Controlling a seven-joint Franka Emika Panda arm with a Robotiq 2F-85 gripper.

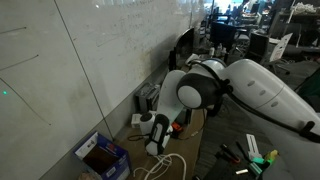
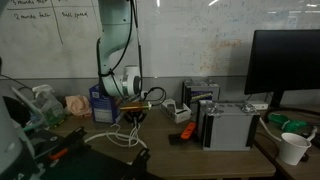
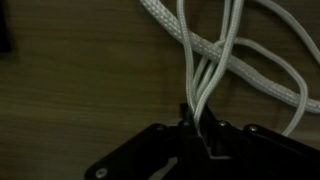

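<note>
A white rope lies in loops on the brown table, and several of its strands draw together at my gripper in the wrist view. The fingertips stand close on either side of these strands; whether they press on them cannot be made out. In exterior view 2 my gripper points down, low over the table, with the white rope spread below and in front of it. Exterior view 1 shows the rope beside the gripper, whose tips are too small there to judge.
A blue box stands behind and left of the arm. To the right are an orange-and-black tool, a grey metal box, a white cup and a monitor. The whiteboard bounds the back.
</note>
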